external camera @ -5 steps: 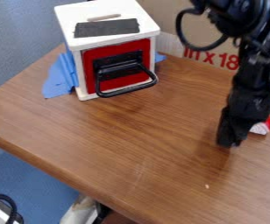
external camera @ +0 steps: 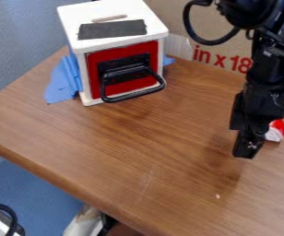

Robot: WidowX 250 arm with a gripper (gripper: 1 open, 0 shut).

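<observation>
My black gripper [external camera: 248,145] hangs low over the right side of the wooden table. Just behind it, partly hidden, sits a red and white object [external camera: 275,130]. Whether the gripper is open or shut, or holds anything, cannot be made out.
A white toy oven [external camera: 73,20] with a red front [external camera: 102,60] and black handle stands at the back left, on or beside a blue cloth [external camera: 61,81]. A cardboard box [external camera: 194,51] is at the back. The middle and front of the table are clear.
My gripper has shifted slightly to the right over the last second. The oven, cloth and table look unchanged.
</observation>
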